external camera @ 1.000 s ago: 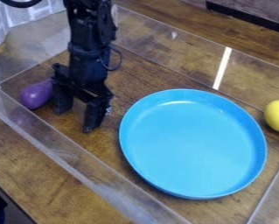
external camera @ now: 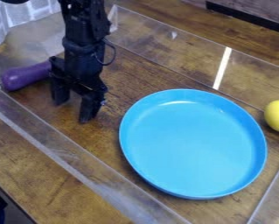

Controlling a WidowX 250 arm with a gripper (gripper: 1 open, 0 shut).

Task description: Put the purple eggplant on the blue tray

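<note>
The purple eggplant (external camera: 26,77) lies at the left of the table, close to the clear wall there, with its right end close to or behind the dark arm. My black gripper (external camera: 73,104) points down just to the right of the eggplant. Its two fingers stand apart, and no eggplant shows between them. Whether the nearer finger touches the eggplant cannot be made out. The round blue tray (external camera: 194,143) sits empty at the right centre.
A yellow object (external camera: 277,115) rests at the right edge, beyond the tray. Clear walls run along the left front and the back. Bare wooden table (external camera: 148,74) lies open between the arm and the tray.
The eggplant has shifted left and toward the back, and more of it shows. My gripper has moved slightly the same way, its fingers still apart. The tray has not moved.
</note>
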